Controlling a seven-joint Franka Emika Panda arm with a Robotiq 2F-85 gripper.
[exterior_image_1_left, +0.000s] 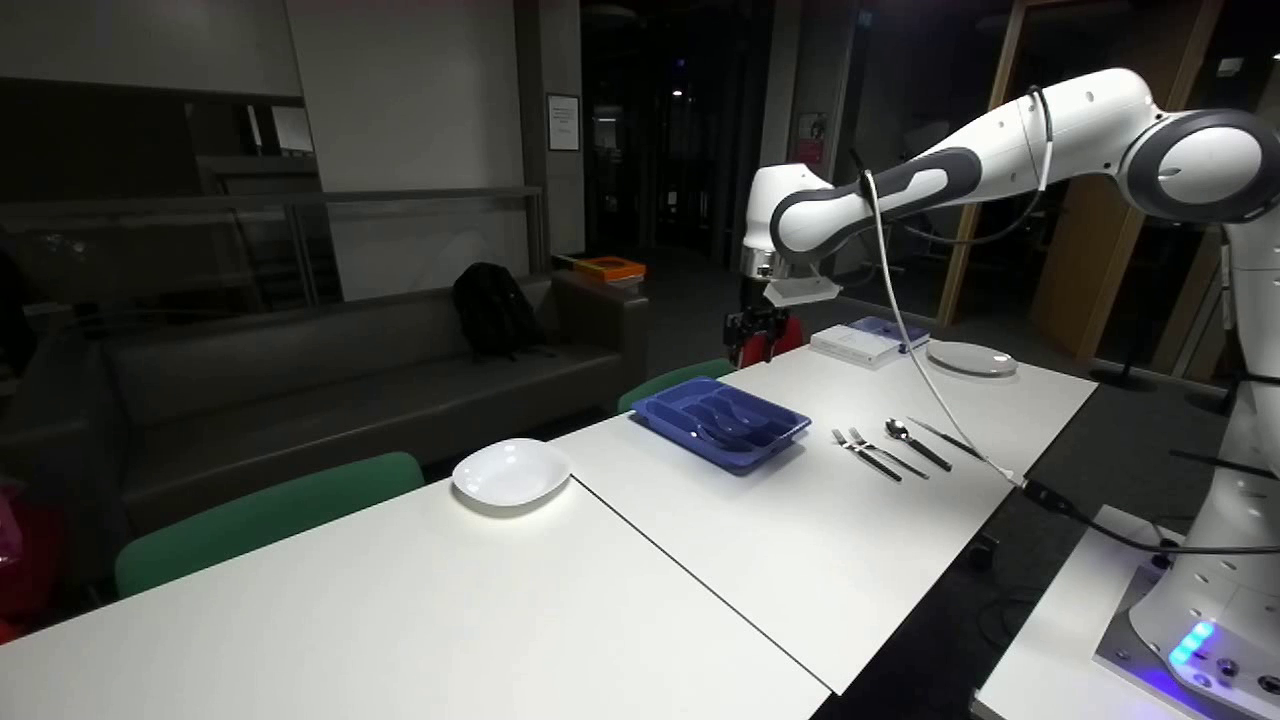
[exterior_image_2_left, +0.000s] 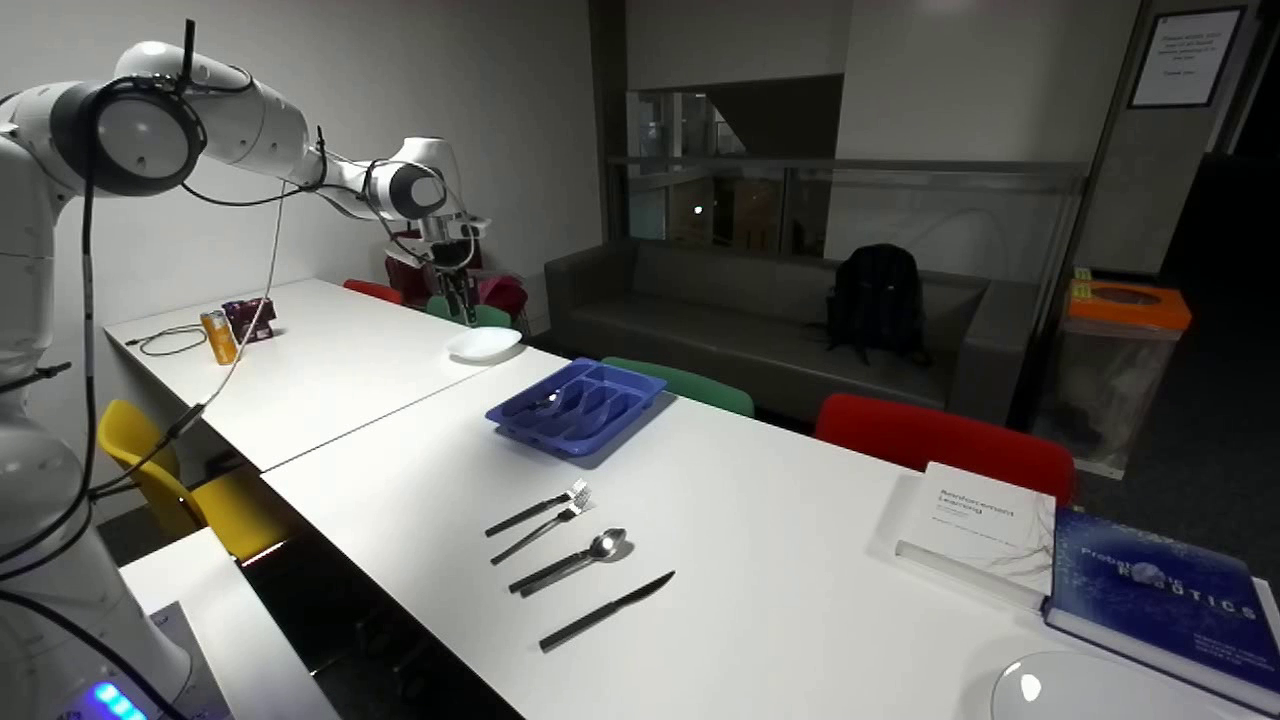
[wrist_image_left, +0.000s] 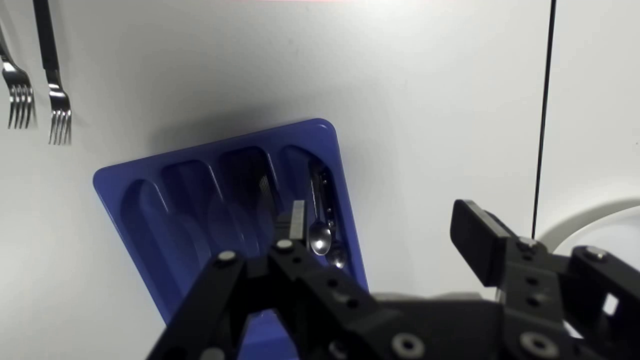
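My gripper stands open, with table and the tray's spoon-filled edge showing between its fingertips in the wrist view. In exterior view 1 the gripper (exterior_image_1_left: 755, 342) hangs well above the table. Beneath it in the wrist view lies the blue cutlery tray (wrist_image_left: 120, 171), partly hidden by one finger. Small spoons (wrist_image_left: 320, 237) rest in its right-hand compartment, and fork tines (wrist_image_left: 264, 183) show in the one beside it. Outside the tray lie two forks (wrist_image_left: 59, 114), two spoons side by side (exterior_image_2_left: 607, 545) and a knife (exterior_image_2_left: 614, 610).
A white bowl (exterior_image_1_left: 512, 472) sits near the table's far edge. Two books (exterior_image_2_left: 978, 528) and a plate (exterior_image_1_left: 972, 359) occupy the other end. An orange can (exterior_image_2_left: 220, 337) and a dark red packet (exterior_image_2_left: 250, 319) stand in exterior view 2. Much of the white tabletop (exterior_image_1_left: 480, 612) is bare.
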